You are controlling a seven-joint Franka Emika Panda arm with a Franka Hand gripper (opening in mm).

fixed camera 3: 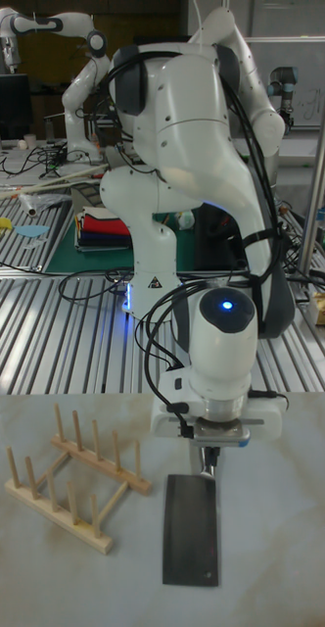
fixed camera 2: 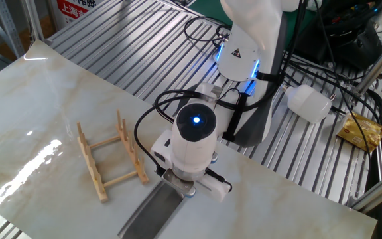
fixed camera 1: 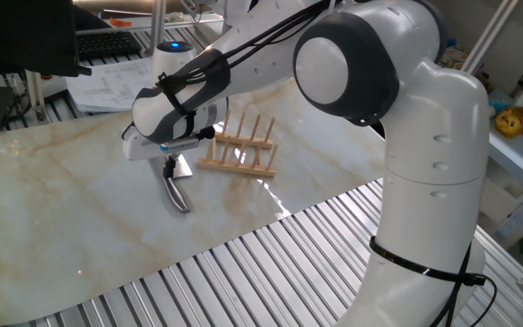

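A broad-bladed knife, like a cleaver, is at the marble-look tabletop [fixed camera 1: 62,218]. Its curved metal handle [fixed camera 1: 178,196] points toward the robot's base side in exterior view 1, and its dark flat blade [fixed camera 3: 190,538] extends away from the base. My gripper [fixed camera 1: 169,169] points down at the knife where handle and blade meet, its dark fingertips touching or very close to it. Whether they are closed around it cannot be made out. In exterior view 2 the hand covers the handle, leaving the blade [fixed camera 2: 152,214] visible. Any gap under the knife is unclear.
A wooden rack [fixed camera 3: 65,512] with two rows of upright pegs stands close beside the knife and hand. Beyond the tabletop edge runs a slatted metal surface [fixed camera 1: 271,263]. Open tabletop lies on the knife's other side.
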